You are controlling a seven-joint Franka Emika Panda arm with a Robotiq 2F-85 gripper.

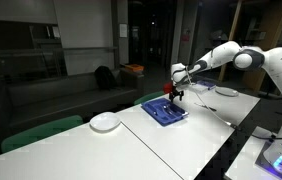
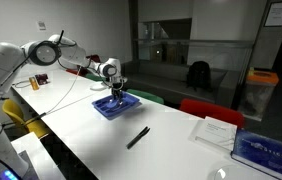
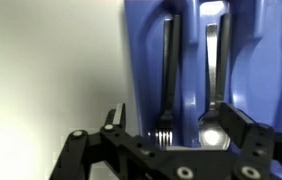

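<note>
A blue cutlery tray point(image 1: 157, 117) rests on the white table, and my gripper point(image 1: 175, 96) hangs over its far side. From the other side, the tray point(image 2: 124, 110) shows below the gripper point(image 2: 116, 92). In the wrist view, a black-handled fork point(image 3: 170, 75) lies in the tray's left compartment. Beside it is a spoon point(image 3: 213, 134) with a long silver handle, and a dark handle lies alongside. My gripper is open, its fingers spread above the fork and spoon, with nothing held. The far right compartment is only partly visible.
A white plate point(image 1: 105, 122) sits on the table away from the tray. A dark slim object point(image 2: 138, 136) lies on the open tabletop. White boxes point(image 2: 209, 137) and a blue board point(image 2: 264, 153) occupy the far end. Much of the middle table is clear.
</note>
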